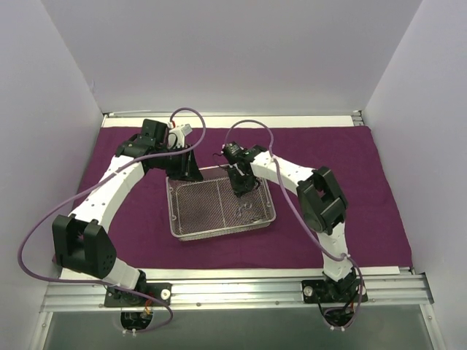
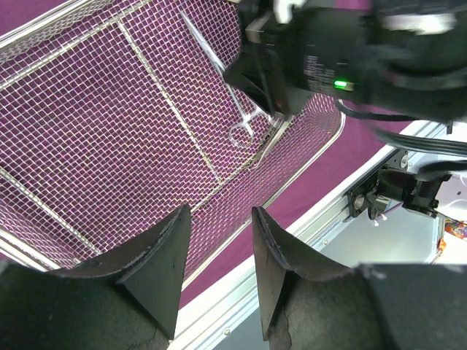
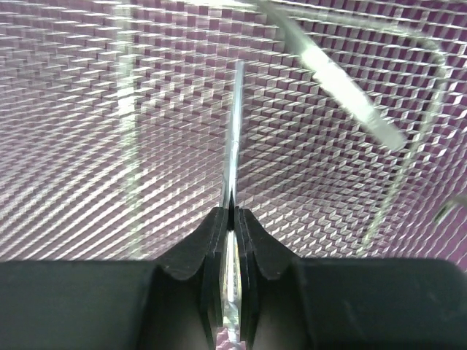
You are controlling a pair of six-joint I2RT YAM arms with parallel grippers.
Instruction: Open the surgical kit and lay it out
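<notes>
A wire mesh tray [image 1: 197, 235] holds several metal instruments on its right side, including scissors [image 2: 241, 135] in the left wrist view. My left gripper [image 1: 189, 178] hangs over the tray's back left; in the left wrist view [image 2: 219, 219] its fingers stand open, empty. My right gripper [image 1: 239, 189] is low in the tray, its fingertips [image 3: 244, 222] close together around a slim metal instrument [image 3: 233, 124], seen in the right wrist view; whether it is gripped is unclear. A wider flat instrument [image 3: 350, 95] lies beside it.
The tray rests on a purple cloth [image 1: 336, 211], clear on both sides and in front. White rails border the cloth at back and front, with grey walls around.
</notes>
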